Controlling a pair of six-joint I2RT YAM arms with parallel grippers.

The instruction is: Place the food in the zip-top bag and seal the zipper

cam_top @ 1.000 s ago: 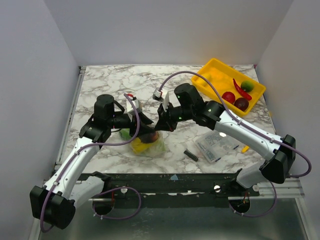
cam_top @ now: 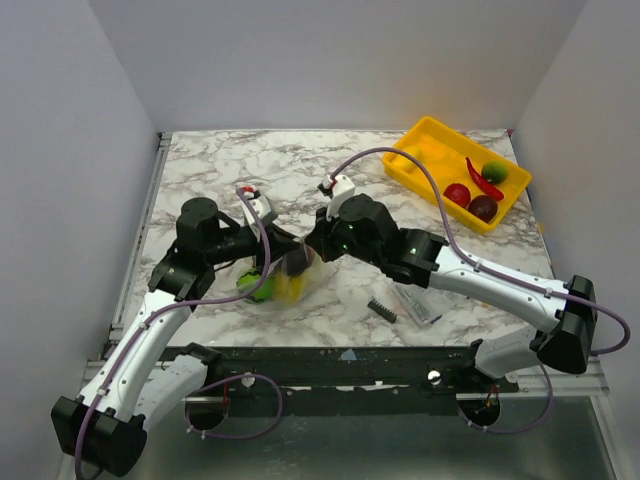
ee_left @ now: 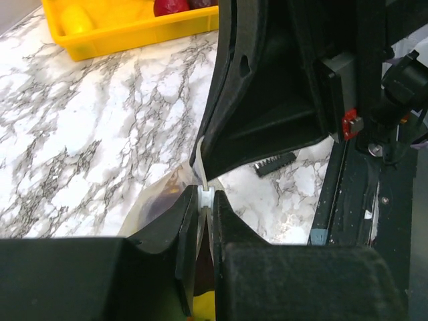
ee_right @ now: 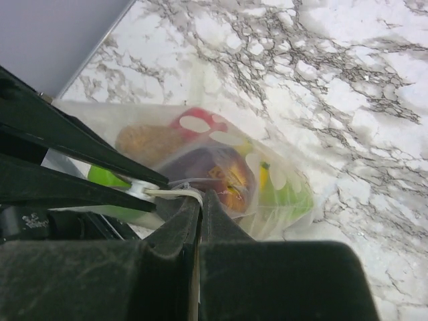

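The translucent bag [cam_top: 298,278] holds several pieces of food, green, yellow, red, brown and dark, and lies at the middle front of the table. Its top edge runs between both grippers. My left gripper is shut on the bag's white zipper edge. My right gripper is shut just beside it, with the thin strip of the bag's edge between its fingertips. In the left wrist view the right gripper's dark fingers stand close above the left one's tips.
A yellow bin [cam_top: 420,180] with loose food stands at the back right. Flat clear bags [cam_top: 425,305] and a small dark ridged piece [cam_top: 382,311] lie at the front right. The back middle is clear.
Both grippers have shifted slightly toward the back of the table and the arms have turned a little. The bag between them has moved with them, showing more green at the left.
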